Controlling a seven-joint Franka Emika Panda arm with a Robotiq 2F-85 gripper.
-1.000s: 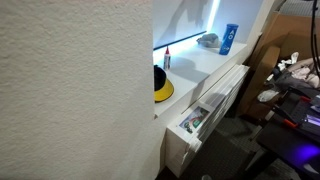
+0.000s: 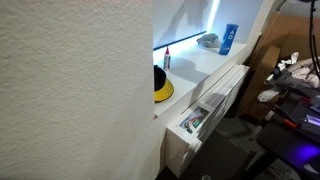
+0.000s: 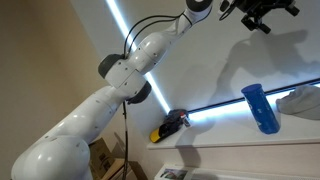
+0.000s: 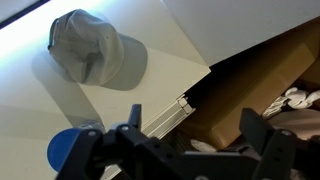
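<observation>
High above the white ledge, my gripper stands clear of everything. In the wrist view its dark fingers are spread wide at the bottom of the frame, with no object held between them; the gripper is open. A blue cup stands upright on the ledge beside a crumpled grey cloth or cap. From above, the cup and the grey item lie left of the fingers. Nearer along the ledge are a black-and-yellow cap and a red-topped bottle.
Below the ledge a white drawer is pulled out, with small items inside. Cardboard boxes with cluttered contents lie past the ledge's end. A dark table surface fills the lower right. The ledge is bare between the bottle and the grey item.
</observation>
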